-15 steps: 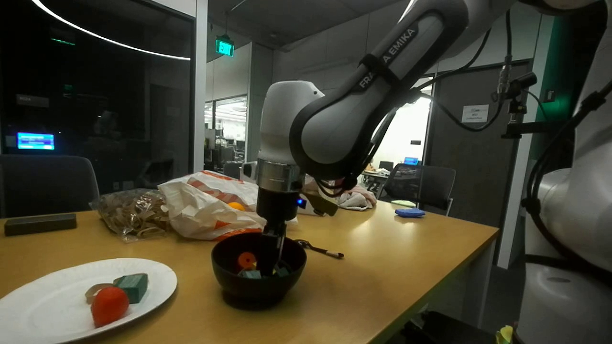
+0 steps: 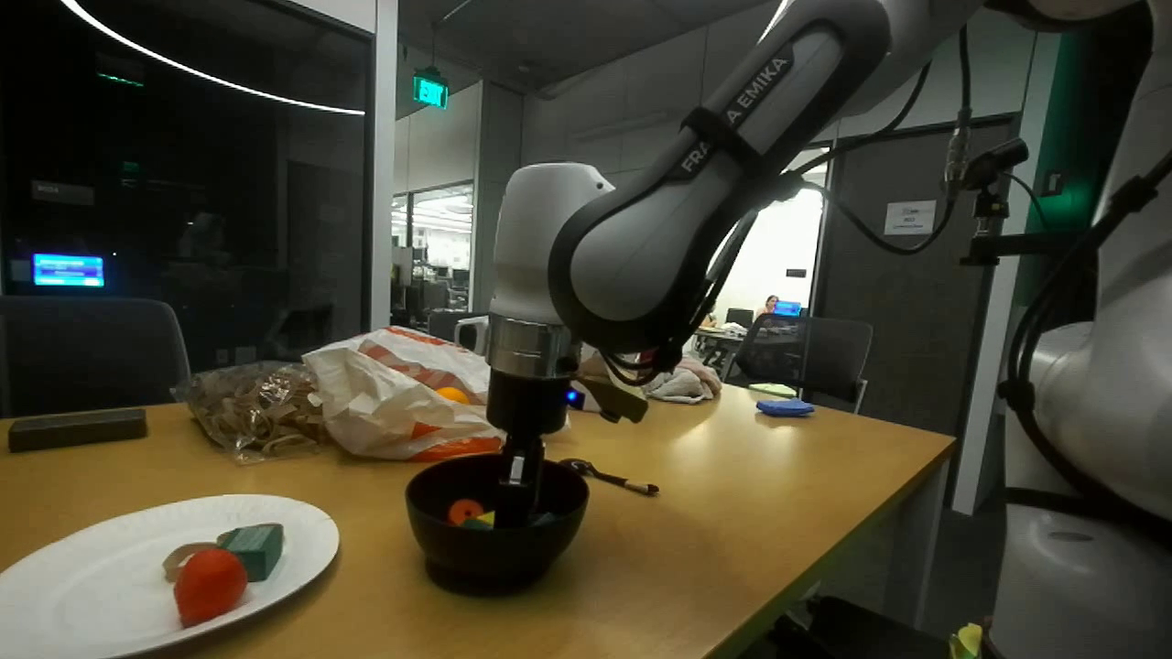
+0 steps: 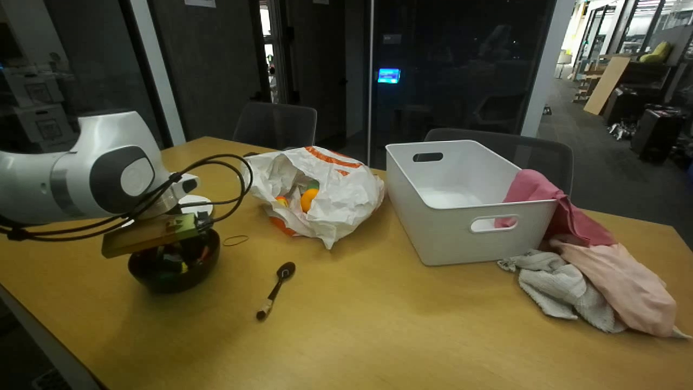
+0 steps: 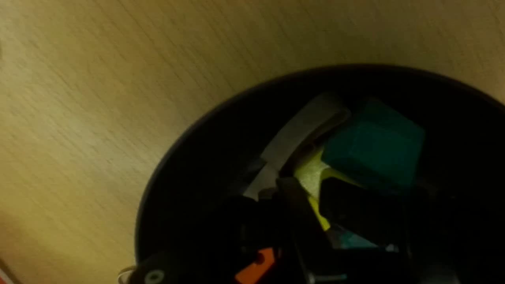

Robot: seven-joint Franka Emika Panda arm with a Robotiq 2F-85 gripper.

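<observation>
My gripper (image 2: 516,514) points straight down into a black bowl (image 2: 483,571) on the table. In the wrist view its dark fingers stand a little apart over a yellow piece (image 4: 310,172), part of which shows between them. It is too dark there to tell whether they grip it. Close by in the bowl lie a teal block (image 4: 378,144), a curled grey-beige strip (image 4: 293,135) and an orange piece (image 4: 258,267). On a white plate (image 2: 77,566) to the left rest a red round object (image 2: 210,586), a green block (image 2: 255,550) and a beige piece partly behind them.
A black spoon (image 3: 278,289) lies beside the bowl. Behind stand a crumpled white bag (image 3: 344,195) with orange items inside and a white bin (image 3: 448,234) with cloths (image 3: 559,286) over and beside it. The table's front middle is clear.
The arm has come slightly lower and a little left, with the gripper turned somewhat. Pieces inside the bowl have shifted; the orange one sits lower. The plate and its contents are unchanged.
</observation>
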